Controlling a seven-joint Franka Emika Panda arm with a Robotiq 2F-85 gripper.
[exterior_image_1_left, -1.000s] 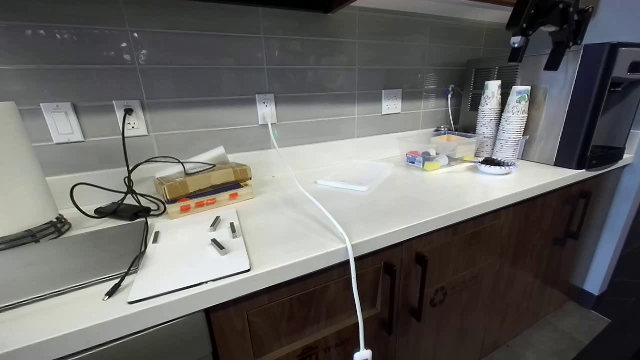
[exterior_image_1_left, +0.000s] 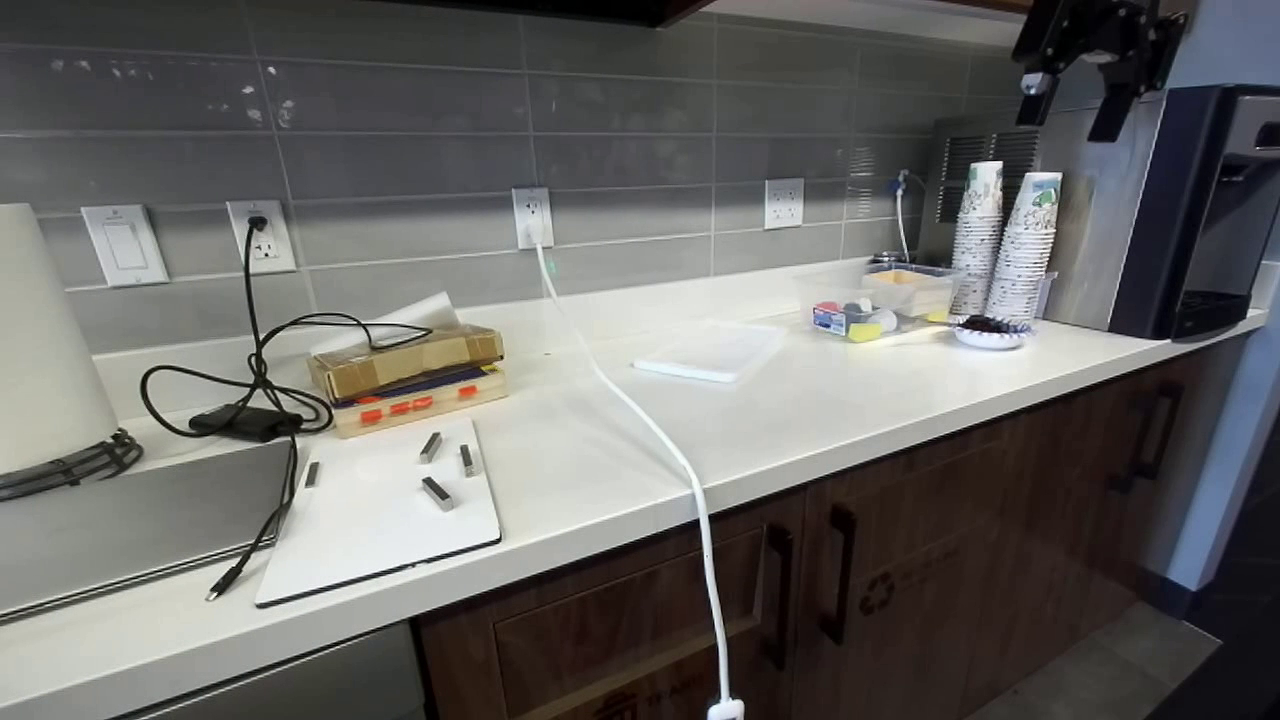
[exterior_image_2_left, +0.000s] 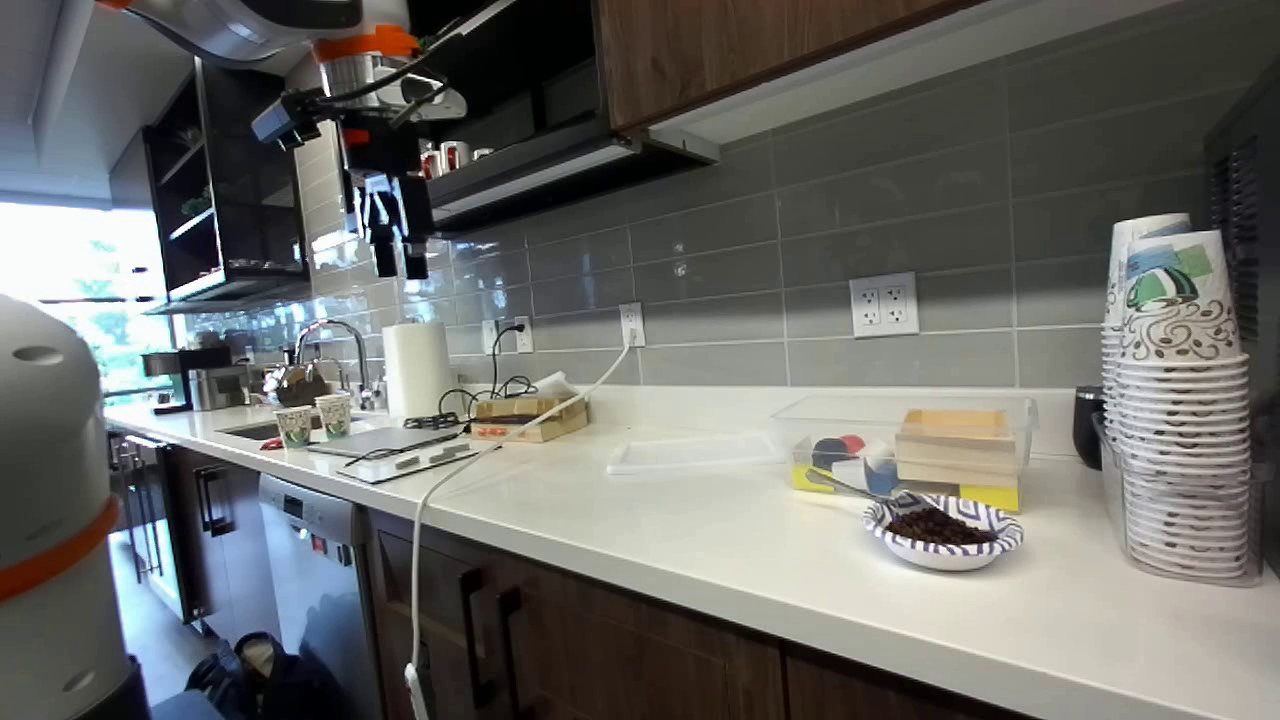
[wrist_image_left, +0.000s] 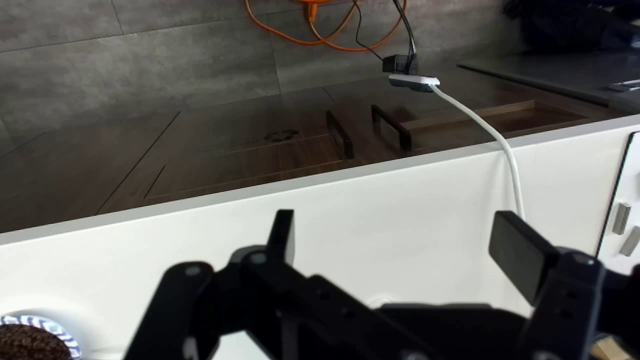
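Observation:
My gripper (exterior_image_1_left: 1071, 120) is open, high above the counter, with nothing between its fingers. In the wrist view its two pads (wrist_image_left: 520, 255) stand wide apart over bare white counter. Far below lies a patterned bowl (exterior_image_2_left: 944, 532) of dark brown bits, with a utensil (exterior_image_2_left: 849, 485) leaning in it. Behind the bowl a clear plastic bin (exterior_image_2_left: 1026, 438) holds several small coloured items. A translucent lid (exterior_image_1_left: 708, 354) lies flat on the counter. Several small metal blocks (exterior_image_1_left: 437, 492) rest on a white board (exterior_image_1_left: 372, 540) toward the other end.
A white cable (exterior_image_1_left: 654, 426) runs from the wall outlet across the counter and over its front edge. Tall stacks of paper cups (exterior_image_2_left: 1182, 444) stand beside the bowl. Boxes (exterior_image_1_left: 414, 366) and a paper towel roll (exterior_image_2_left: 416, 373) sit farther along. The mid-counter front is clear.

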